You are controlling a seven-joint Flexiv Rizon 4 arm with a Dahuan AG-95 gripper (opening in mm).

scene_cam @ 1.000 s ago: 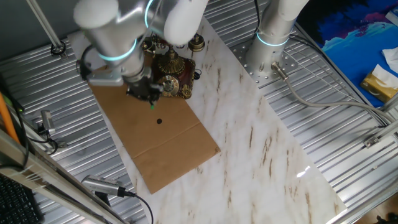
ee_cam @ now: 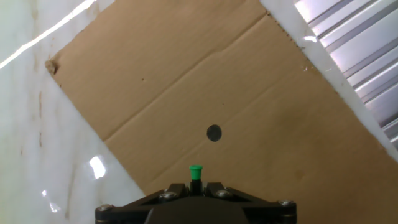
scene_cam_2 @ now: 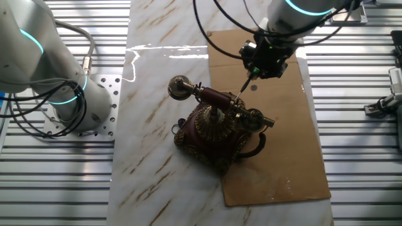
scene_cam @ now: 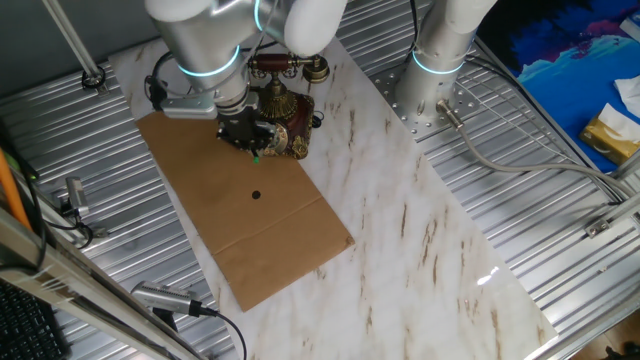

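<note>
My gripper is shut on a slim stick with a green end (ee_cam: 196, 171). From exterior view 2, the stick (scene_cam_2: 245, 85) slants down from the gripper (scene_cam_2: 254, 69) toward the telephone's handset; whether they touch cannot be told. An antique-style red and gold telephone (scene_cam_2: 215, 130) stands partly over the cardboard sheet (scene_cam_2: 282, 150), its handset (scene_cam_2: 215, 98) lying across the cradle. In exterior view 1 the arm hides part of the telephone (scene_cam: 283, 112). A small dark disc or hole (ee_cam: 214, 133) shows in the cardboard, ahead of the gripper in the wrist view.
The marble-patterned table (scene_cam: 400, 250) is clear to the right of the cardboard in exterior view 1. The arm's base (scene_cam: 425, 90) stands beside it on slatted metal. A camera-like device (scene_cam: 165, 297) with a cable sits near the table's left edge.
Over the last second the arm and gripper have shifted right and slightly up in exterior view 1, closer to the telephone. Telephone and cardboard have stayed put.
</note>
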